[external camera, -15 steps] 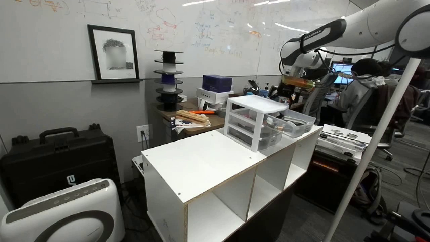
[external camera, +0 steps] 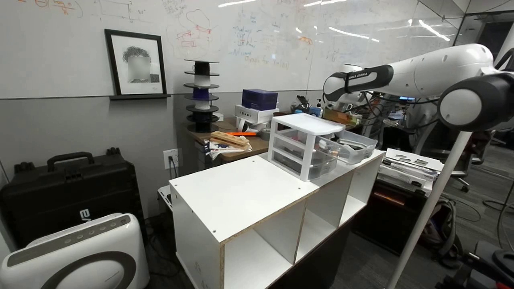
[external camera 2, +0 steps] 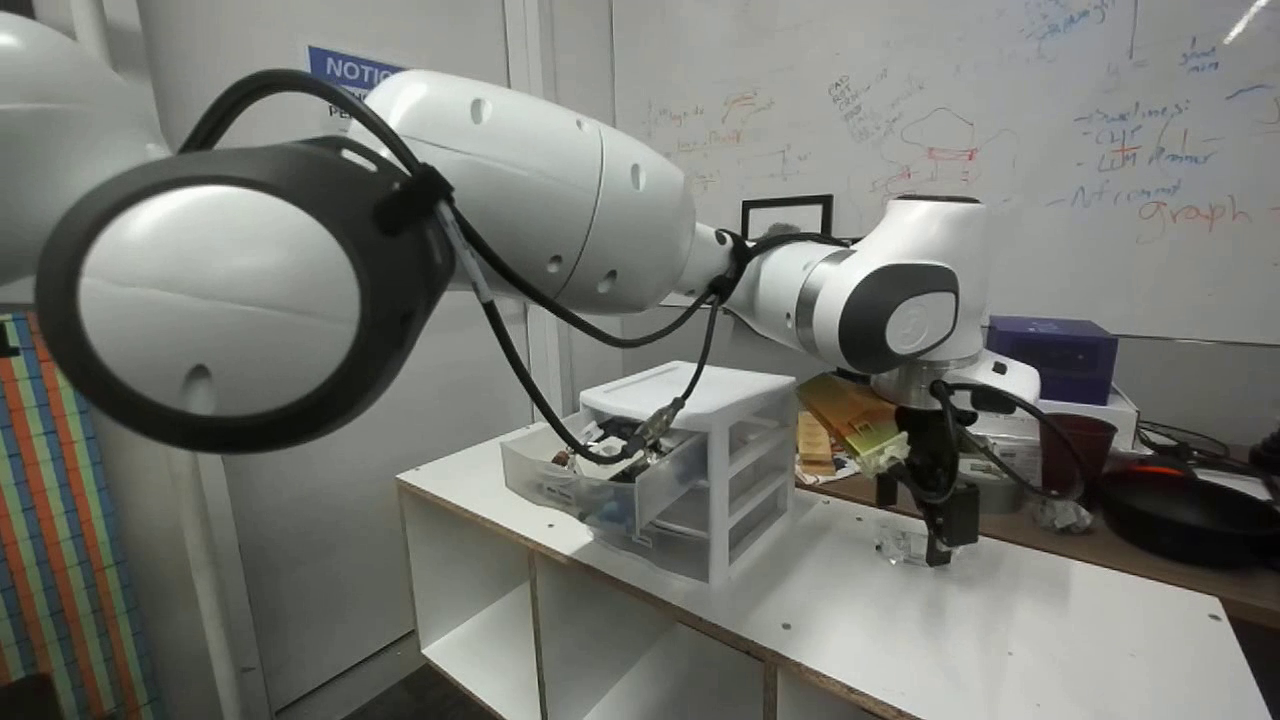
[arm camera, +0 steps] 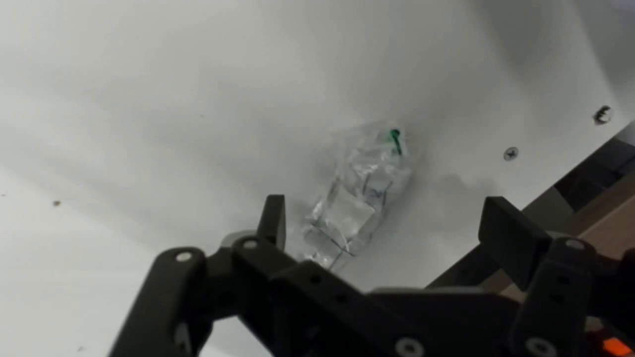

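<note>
A crumpled clear plastic bag [arm camera: 348, 211] with a small green mark lies on the white cabinet top [arm camera: 149, 148]. In the wrist view it sits between the spread fingers of my gripper, nearer the left one. The gripper is open and holds nothing. Exterior view 2 has my gripper [external camera 2: 914, 518] pointing down close above the surface, with the bag [external camera 2: 897, 546] right by the fingertips. In exterior view 1 the fingers are hidden behind the clear-drawered white unit [external camera: 308, 124].
The drawer unit [external camera 2: 690, 396] stands beside my gripper with its top drawer [external camera 2: 588, 498] pulled out and filled with small items. Free surface lies in front and to the right in exterior view 2. Beyond the cabinet, a desk carries a black pan [external camera 2: 1182, 522] and a purple box [external camera 2: 1050, 356].
In exterior view 1 the arm has come lower and to the left, and the gripper has dropped out of sight behind the drawer unit. The drawers have stayed put.
</note>
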